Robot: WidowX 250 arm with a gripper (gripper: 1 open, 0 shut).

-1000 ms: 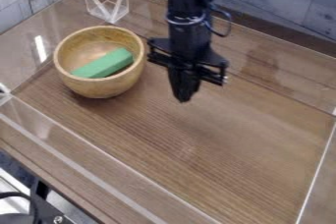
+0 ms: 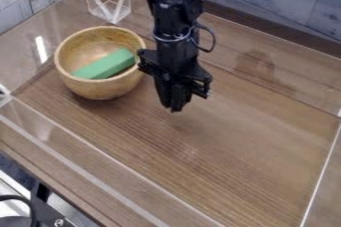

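Note:
The black robot arm with its gripper [image 2: 170,102] stands over the middle of the wooden table, pointing down; whether its fingers are open or shut is hard to tell. To its left is a wooden bowl [image 2: 94,84] holding a green block [image 2: 107,65].
The table [image 2: 213,171] is clear in front and to the right. A clear plastic stand [image 2: 112,4] is at the back left, near the wall.
The gripper has moved left toward the bowl and slightly nearer the camera. The bowl and green block look unmoved.

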